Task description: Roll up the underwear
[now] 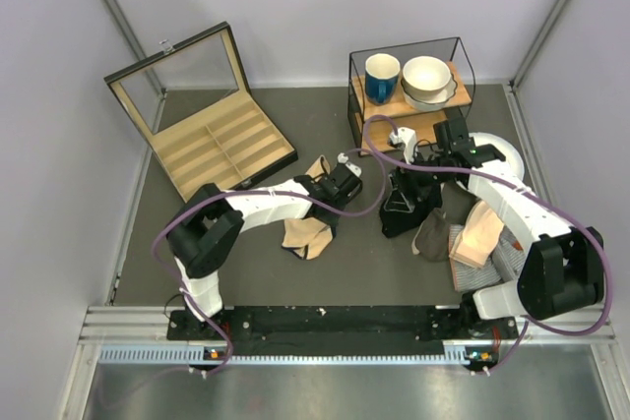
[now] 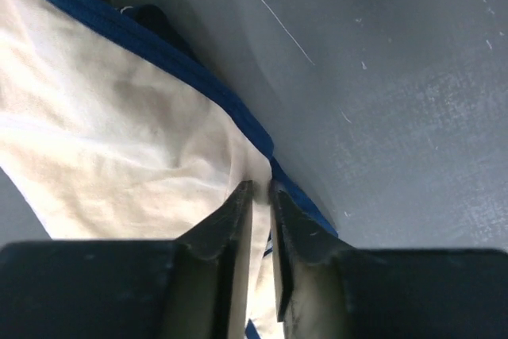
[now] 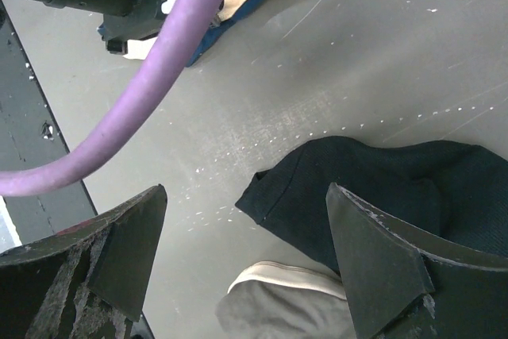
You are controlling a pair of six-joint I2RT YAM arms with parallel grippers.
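Observation:
A beige pair of underwear with navy trim (image 1: 308, 233) lies spread on the grey table, partly covered by my left arm in the top view. In the left wrist view, the fingertips of my left gripper stand close together with a small fold of the beige cloth (image 2: 151, 140) between them, at its trimmed edge. My right gripper is open above the table, its fingers apart near a black cloth (image 3: 309, 188), with nothing held.
An open compartment box (image 1: 221, 150) stands back left. The rack (image 1: 430, 130) with a blue mug (image 1: 381, 79) is at the back. Grey cloth (image 1: 431, 236) and beige cloth (image 1: 479, 233) lie at right. Front middle table is bare.

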